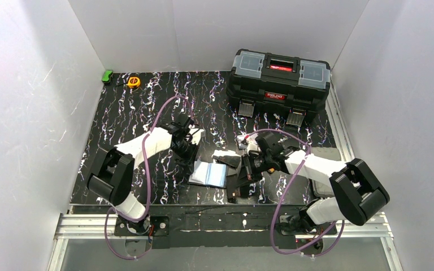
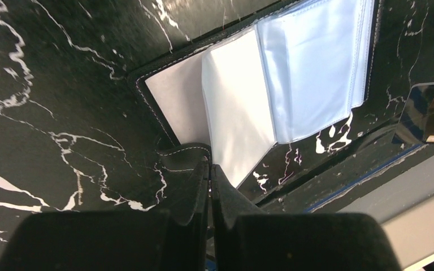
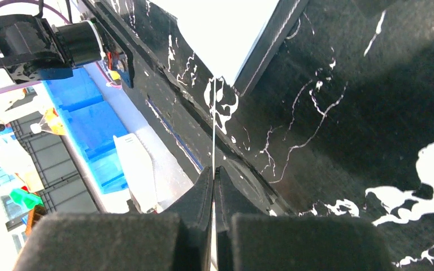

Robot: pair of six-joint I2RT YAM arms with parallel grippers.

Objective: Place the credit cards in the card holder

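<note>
The card holder [image 1: 208,174] lies open, its pale blue pockets [image 2: 316,68] and white flap [image 2: 240,107] facing up within a black stitched edge. At its left end, my left gripper is shut beside the small black tab [image 2: 183,158]; nothing shows held between its fingers. To the holder's right, my right gripper is shut on a thin credit card [image 3: 213,121], seen edge-on. A dark card face [image 2: 429,116] shows at the right of the left wrist view, apart from the holder.
A dark flat piece [image 1: 229,160] lies just behind the holder, near the right gripper. The black toolbox [image 1: 280,84] stands at the back right, and an orange tape measure [image 1: 134,82] at the back left. The table's front edge is close to the holder.
</note>
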